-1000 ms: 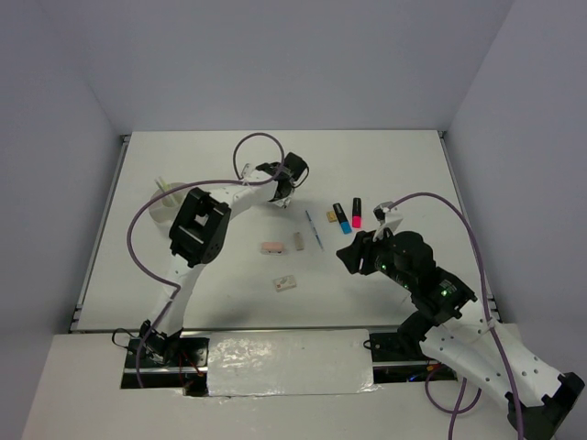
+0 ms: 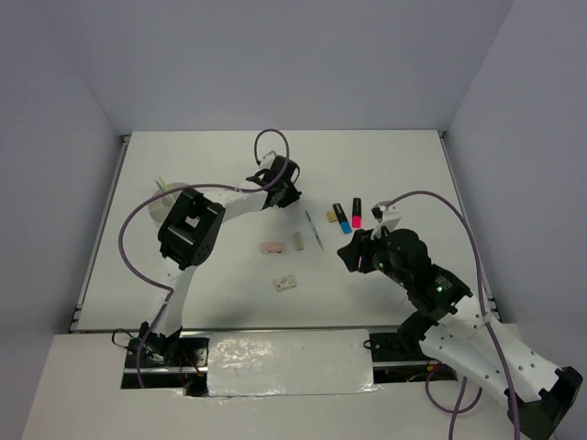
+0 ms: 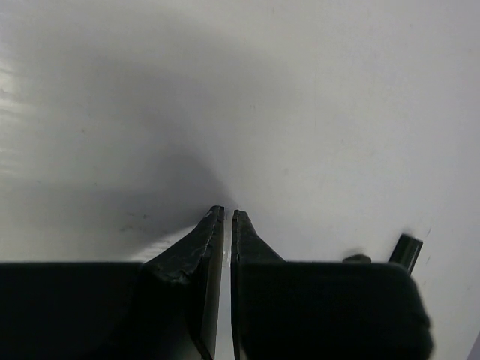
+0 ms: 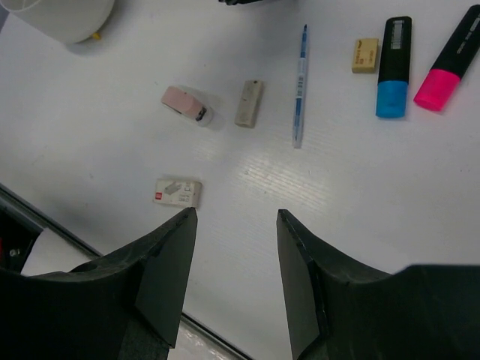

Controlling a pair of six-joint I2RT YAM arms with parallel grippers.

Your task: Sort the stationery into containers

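My left gripper (image 2: 292,194) is low over the back-middle of the table, its fingertips (image 3: 217,217) close together with a narrow pale gap; whether anything is between them is unclear. My right gripper stands open above the right front. Below it lie a blue pen (image 4: 300,90), a blue marker (image 4: 392,94), a pink marker (image 4: 442,82), a small tan block (image 4: 364,56), a grey eraser (image 4: 249,105), a pink object (image 4: 181,101) and a white eraser (image 4: 177,193).
A white container (image 2: 159,206) with pale items in it stands at the left of the table, partly behind my left arm. Grey walls surround the back and sides. The front middle of the table is mostly clear.
My left arm and gripper have shifted slightly at the back middle of the table. The right arm has moved very little, and the objects lie as before.
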